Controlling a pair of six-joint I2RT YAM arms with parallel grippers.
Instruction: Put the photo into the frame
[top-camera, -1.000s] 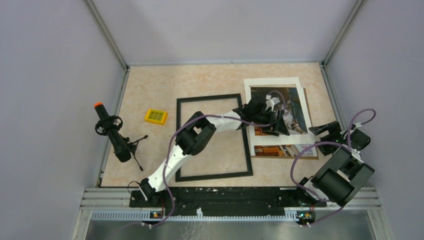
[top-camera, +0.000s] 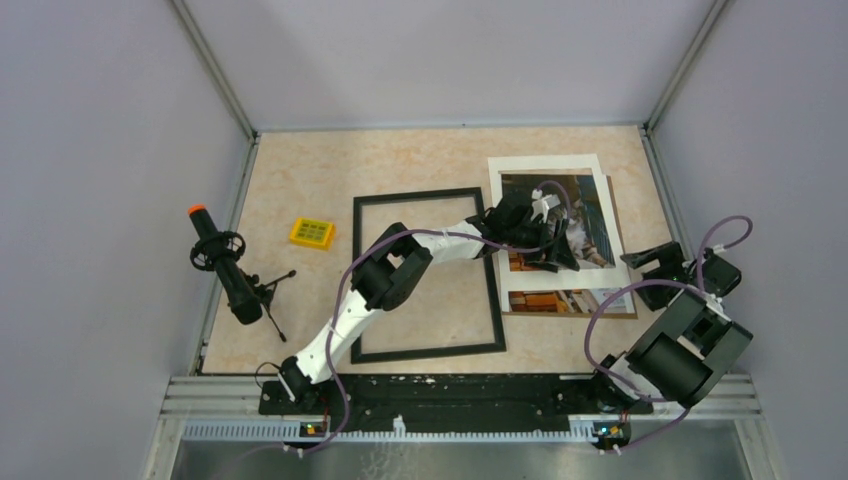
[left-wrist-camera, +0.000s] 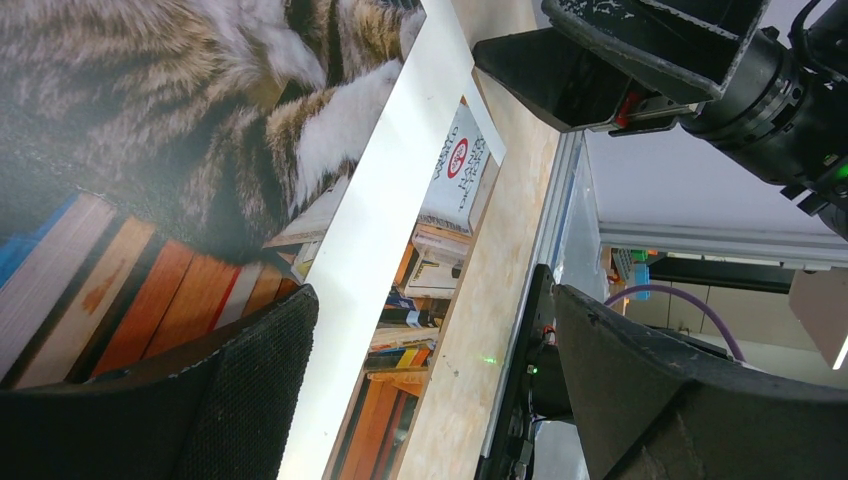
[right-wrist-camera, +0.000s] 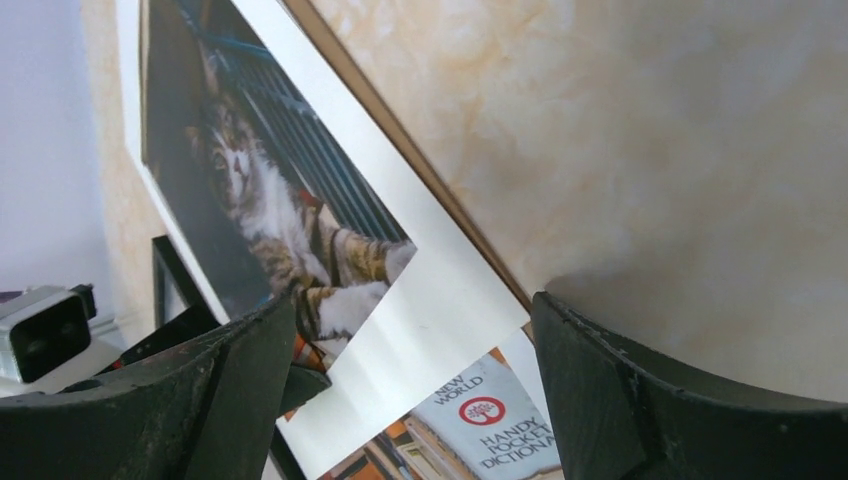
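A loose white mat with a cut-out window lies on the right of the table, on top of a picture of a cat and books on a brown board. To its left rests the empty black frame. My left gripper hovers over the picture's lower part, its fingers wide apart with nothing between. At the picture's right edge my right gripper stands open. In the right wrist view, one of its fingers shows close by the mat's corner; whether it touches cannot be told.
A yellow object sits on the table's left part. Beside it, a dark tube with an orange tip on a small tripod stands at the left edge. The left forearm crosses above the frame. Behind the frame the table is clear.
My right arm's elbow has moved out a little, with its gripper shifting only very slightly. The left arm, the photo and the frame stay where they were.
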